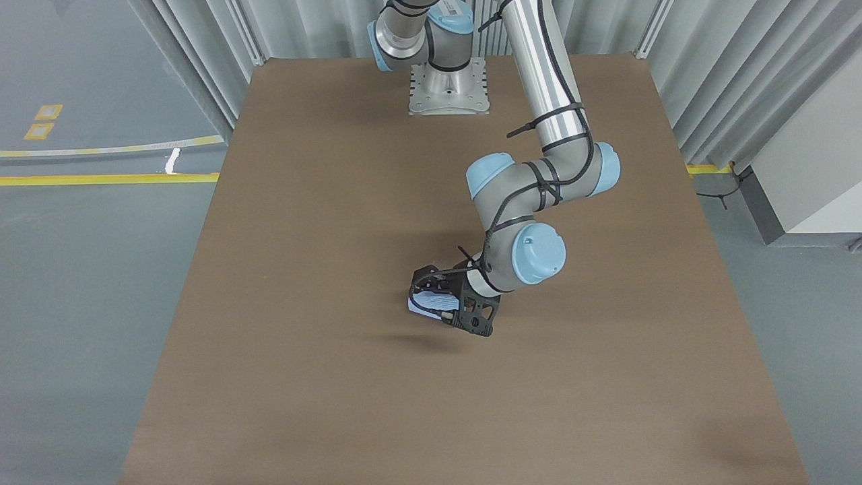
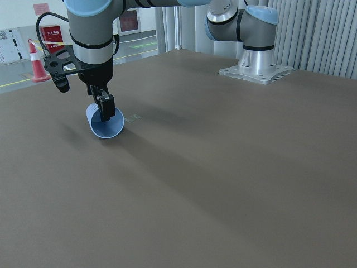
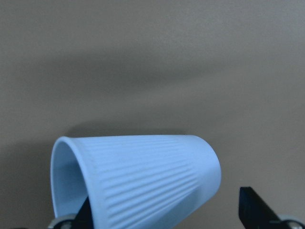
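A light blue ribbed cup [image 3: 138, 171] lies on its side on the table, open end toward the left in the wrist view and facing the camera in the left view [image 2: 111, 128]. My gripper [image 1: 452, 311] is low over it, partly covering the cup in the front view. In the wrist view one finger reaches into the cup's mouth and the other stands outside beyond its closed end or side, apart from it, so the gripper is open. In the left view the near finger [image 2: 107, 106] points down at the mouth.
The brown table [image 1: 460, 404] is otherwise clear. The base of my arm [image 1: 448, 101] stands at the back edge. Curtains line the back, and a white block [image 1: 800, 178] stands beyond the right edge.
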